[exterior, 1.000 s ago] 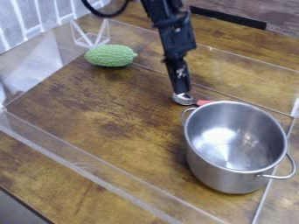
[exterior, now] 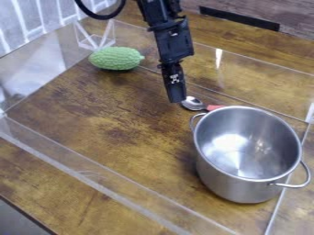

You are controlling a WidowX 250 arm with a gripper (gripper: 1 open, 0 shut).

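The black gripper (exterior: 177, 92) points down over the wooden table, shut, with nothing visible between its fingers. Just below and right of it lies a metal spoon (exterior: 193, 103) with a red handle (exterior: 214, 107), partly behind the steel pot (exterior: 245, 156), which stands upright and empty at the right. A bumpy pale green vegetable (exterior: 116, 58) lies at the back left, left of the arm.
A clear plastic barrier rings the work area on the wooden table (exterior: 92, 133). The middle and front left of the table are clear. A white frame-like object (exterior: 94, 37) is at the back left.
My gripper has moved slightly left from the spoon, which stays lying on the table.
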